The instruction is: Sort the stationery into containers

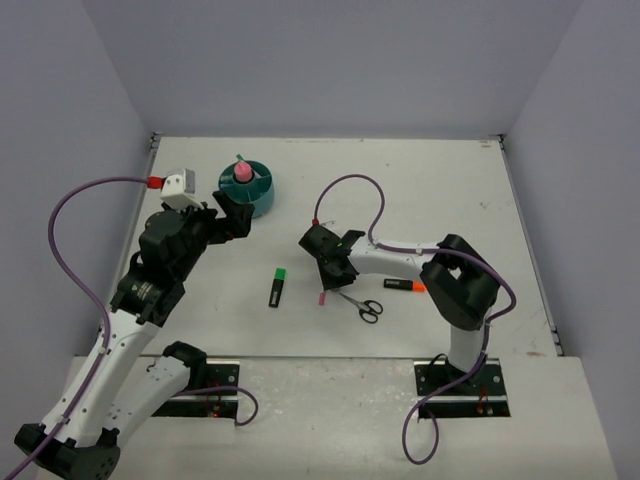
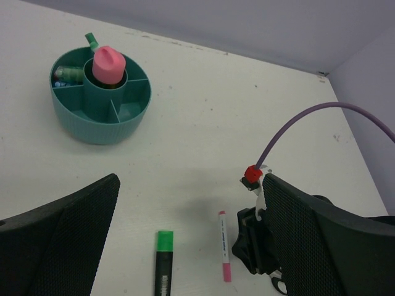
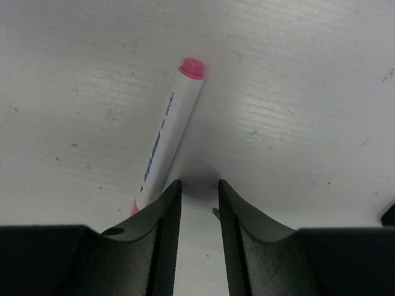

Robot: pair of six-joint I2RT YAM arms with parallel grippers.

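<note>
A white pen with pink ends (image 3: 168,132) lies on the table in the right wrist view. My right gripper is low beside it, fingers apart; the left finger (image 3: 168,216) overlaps the pen's lower end, and no pen is between the fingers. The left wrist view shows the pen (image 2: 224,246) just left of the right gripper; contact cannot be told. My left gripper hangs open and empty above the table. A teal divided container (image 2: 99,132) at the back left holds a pink object (image 2: 109,65) and greenish pieces. A green-capped black marker (image 1: 277,288) lies mid-table.
Black-handled scissors (image 1: 370,310) lie close by the right gripper, partly under it. A black marker with an orange end (image 1: 405,285) rests beneath the right forearm. The table's back right is clear.
</note>
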